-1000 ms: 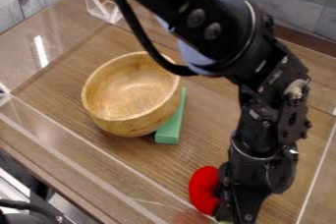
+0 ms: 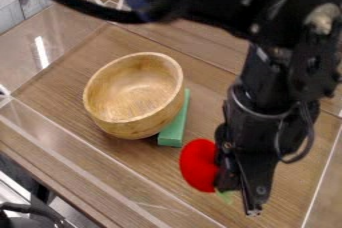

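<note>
My black gripper [image 2: 234,177] hangs over the right half of the wooden table, shut on a red object [image 2: 199,163] that shows at its left side. Part of the red object is hidden behind the gripper. Up and to the left of it lie a wooden bowl [image 2: 132,89], empty, and a green block [image 2: 175,129] beside the bowl's right side.
The table [image 2: 80,167] is bare at the left and along the front. Cables and dark fittings lie beyond its lower-left edge. A wall stands at the upper left. The arm covers much of the upper right.
My gripper and the red object have moved up in the view, toward the green block and bowl. The arm now covers more of the top of the view.
</note>
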